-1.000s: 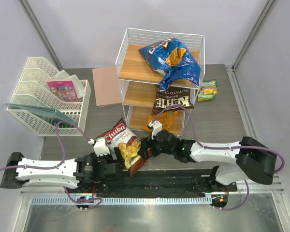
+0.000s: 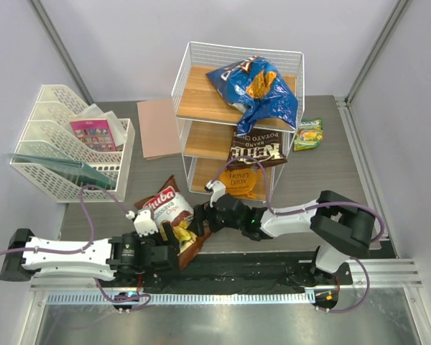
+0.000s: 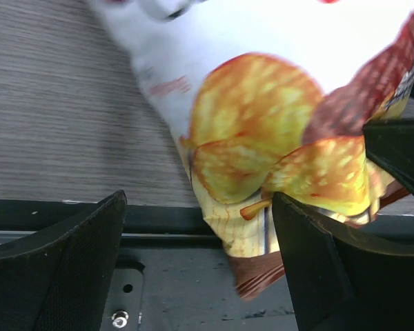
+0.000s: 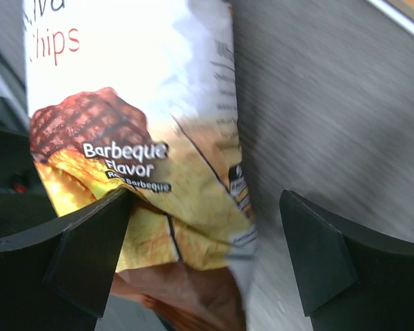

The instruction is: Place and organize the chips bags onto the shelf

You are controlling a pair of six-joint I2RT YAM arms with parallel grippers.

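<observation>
A Chuba cassava chips bag lies at the front of the table between both grippers, its barbeque label in the right wrist view. My left gripper is open over the bag's lower part. My right gripper is open, the bag's crumpled end between its fingers. On the wire shelf, a blue bag is on top, a brown Kettle bag in the middle and an orange bag low.
A white organizer with papers stands at the left, beside a pink board. A small green packet lies right of the shelf. The right side of the table is mostly clear.
My right gripper has moved up and left onto the chips bag. My left gripper has shifted slightly left, and the bag sits a little further left.
</observation>
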